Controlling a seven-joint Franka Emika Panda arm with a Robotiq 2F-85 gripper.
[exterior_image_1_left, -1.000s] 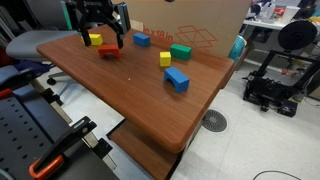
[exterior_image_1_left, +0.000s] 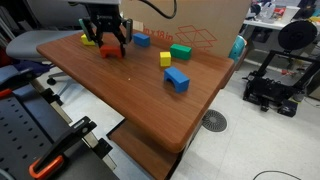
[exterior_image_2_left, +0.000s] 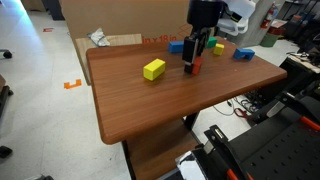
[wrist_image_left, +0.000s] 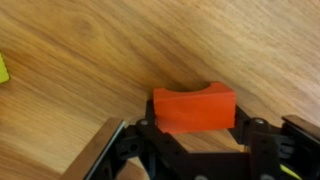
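Note:
My gripper (exterior_image_1_left: 112, 50) is low over the far left of the wooden table, with its fingers around a red block (exterior_image_1_left: 111, 52). From the wrist view, the red block (wrist_image_left: 194, 108) fills the space between the fingertips, one on either side of it. Exterior view 2 has the same red block (exterior_image_2_left: 194, 67) at table level, partly covered by the gripper (exterior_image_2_left: 187, 68). Whether the fingers press on the block cannot be made out.
Close by on the table are a yellow block (exterior_image_2_left: 154, 69) and a blue block (exterior_image_1_left: 141, 41). Further along stand a green block (exterior_image_1_left: 180, 51), another yellow block (exterior_image_1_left: 166, 59) and another blue block (exterior_image_1_left: 176, 79). The near part of the table (exterior_image_1_left: 150, 110) is clear.
Over the last second my gripper has come down and now surrounds the red block. The other blocks have stayed where they were.

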